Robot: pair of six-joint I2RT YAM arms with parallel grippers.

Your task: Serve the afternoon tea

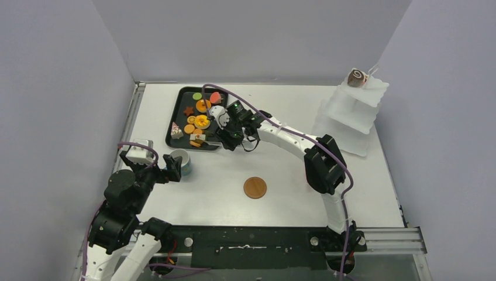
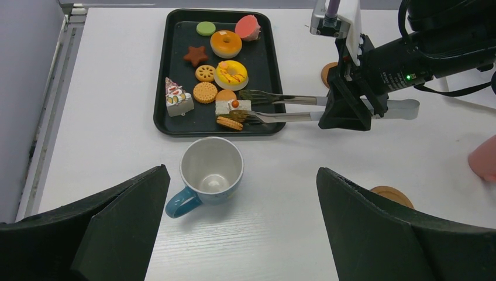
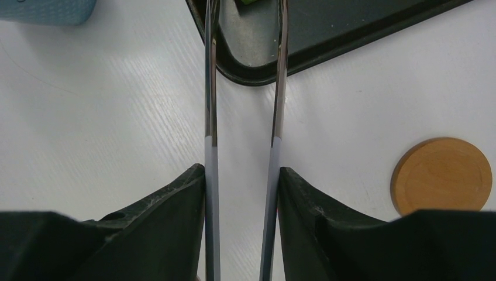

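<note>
My right gripper has its fingers against both legs of metal tongs (image 3: 279, 111), which lie between them. The tongs' tips reach into the black tray (image 2: 158, 111), one on each side of a white cake piece (image 2: 222, 108) with a red dot. Whether they grip it cannot be told. A tilted orange cookie (image 2: 229, 123) is by the front tip. Also in the tray are a yellow donut (image 2: 229, 81), an orange donut (image 2: 234, 51), a cake wedge (image 2: 178, 105) and several cookies. My left gripper stands open and empty above the table.
A white mug (image 2: 212, 167) with a blue handle stands in front of the tray. On the right is a white tiered stand (image 1: 345, 117) with a chocolate roll (image 1: 356, 78) on top. A round wooden coaster (image 1: 255, 187) lies mid-table, with clear table around it.
</note>
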